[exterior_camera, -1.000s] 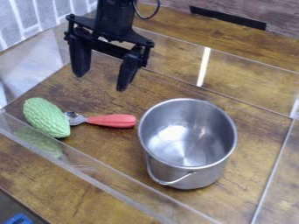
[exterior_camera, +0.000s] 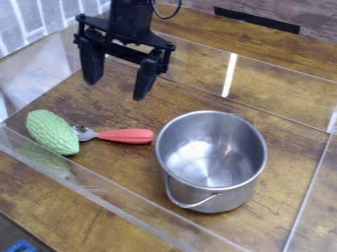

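My black gripper hangs open above the wooden table, toward the upper left, with nothing between its fingers. Below it and a little left lie a green bumpy vegetable, like a bitter melon, and a utensil with a red handle and a metal head beside it. A steel pot with a wire handle stands right of them, empty.
A clear low barrier runs along the left front. The table's back and right are bare, with a white tape strip. A blue object shows at the lower left corner.
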